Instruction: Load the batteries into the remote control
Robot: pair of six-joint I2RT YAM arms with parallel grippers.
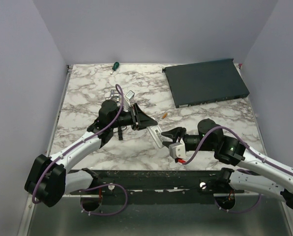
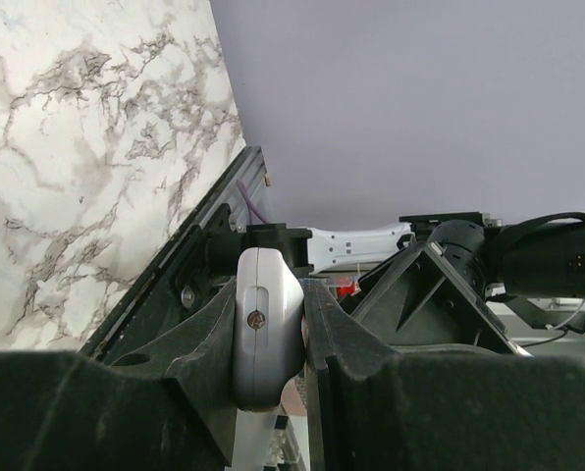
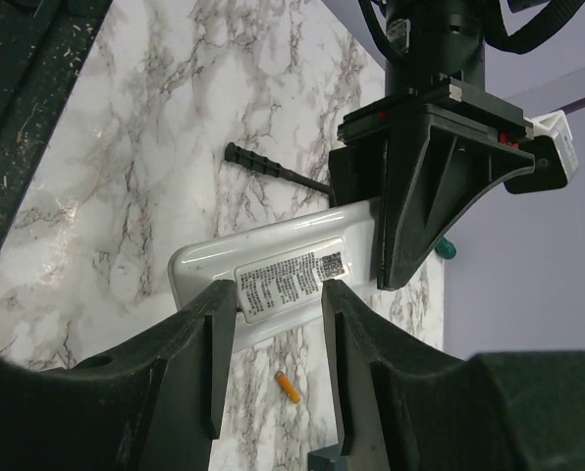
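Observation:
The white remote control (image 1: 155,136) is held up above the table, my left gripper (image 1: 147,126) shut on one end of it. In the left wrist view its narrow side with a screw (image 2: 268,334) shows between the fingers. My right gripper is part open at the remote's other end; its fingertips are close to the labelled panel on the remote's back, and whether they touch it cannot be told. A small orange battery (image 3: 287,386) lies on the table, also in the top view (image 1: 164,115).
A large black panel (image 1: 205,81) lies at the back right of the marble table. A green screwdriver (image 1: 115,66) is at the back left. A black rod (image 3: 258,163) and some small items lie by the left arm.

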